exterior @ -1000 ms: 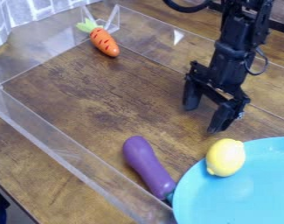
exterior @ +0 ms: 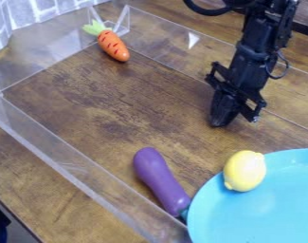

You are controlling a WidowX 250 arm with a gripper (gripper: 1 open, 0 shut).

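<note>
My black gripper (exterior: pixel 222 112) is down at the wooden table on the right side, its fingers drawn together; nothing shows between them. A purple toy eggplant (exterior: pixel 161 178) lies below it to the left. A yellow lemon (exterior: pixel 244 169) rests at the edge of a light blue plate (exterior: pixel 262 216) in the lower right. An orange toy carrot (exterior: pixel 113 46) with a green top lies at the upper left.
Clear plastic walls (exterior: pixel 65 161) border the wooden work area along the left and back. The middle and left of the wooden surface (exterior: pixel 105 104) are otherwise bare.
The gripper's fingers have drawn together from a spread, open stance. The carrot, eggplant, lemon and plate have not moved.
</note>
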